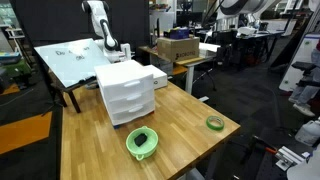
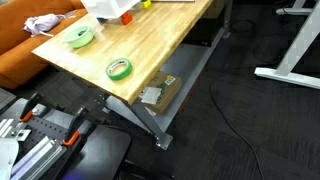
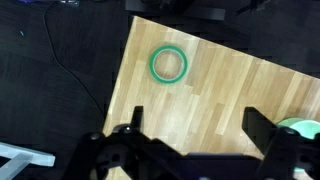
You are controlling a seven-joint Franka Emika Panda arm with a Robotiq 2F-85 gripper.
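Observation:
A ring of green tape (image 1: 215,123) lies flat near the edge of the wooden table; the wrist view shows the tape (image 3: 168,64) whole, with bare wood through its middle. Farther along stands a green bowl (image 1: 142,142) with something dark inside, and part of this bowl (image 3: 300,128) shows at the wrist view's right edge. My gripper is open, its dark fingers wide apart, with only table between them. It looks down from above the table, and the tape appears beyond the fingertips, touching neither.
A white drawer unit (image 1: 127,92) stands on the table (image 2: 160,45), with small red (image 2: 126,18) and yellow items beside it. Bare wood lies between bowl and tape. Past the table edge is dark floor (image 2: 225,120). A cardboard box (image 1: 178,48) sits in the background.

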